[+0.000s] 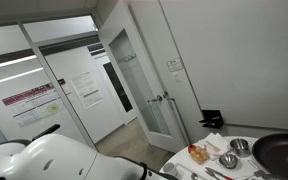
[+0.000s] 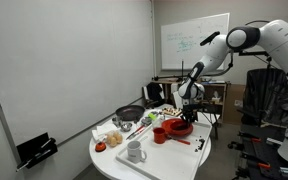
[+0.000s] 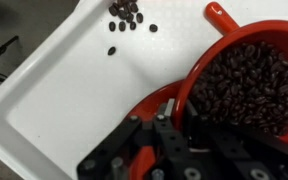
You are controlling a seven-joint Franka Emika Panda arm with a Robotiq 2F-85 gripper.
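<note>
A red container (image 3: 197,70) full of dark coffee beans (image 3: 246,88) fills the right of the wrist view. My gripper is shut on its near rim. Below it and to the left, part of a red dish (image 3: 144,108) shows, largely covered by the fingers and the container. In exterior view 2, the gripper (image 2: 187,118) is low over the red ware (image 2: 178,129) on the table, too small there to separate container from dish. Exterior view 1 shows only part of the arm, without the fingertips.
Several loose beans (image 3: 127,10) lie on the white tray (image 3: 79,75), whose left part is mostly bare. A red cup (image 2: 160,135) and white mug (image 2: 136,152) stand nearby. Farther along are a dark pan (image 1: 281,153) and metal bowls (image 1: 239,147).
</note>
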